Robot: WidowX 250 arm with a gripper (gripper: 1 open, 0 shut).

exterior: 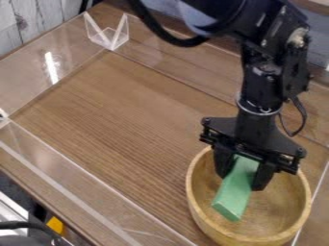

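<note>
The black robot gripper (pixel 247 159) points down into a tan round bowl (pixel 290 219) at the lower right of the camera view. It is shut on a green block (pixel 233 197), which is tilted, its lower end inside the bowl. The fingertips are partly hidden behind the block and by shadow.
The wooden table (pixel 110 130) is clear across the middle and left. A clear plastic wall lines the left side, and a clear V-shaped plastic piece (pixel 110 34) stands at the upper left. The bowl sits close to the table's right edge.
</note>
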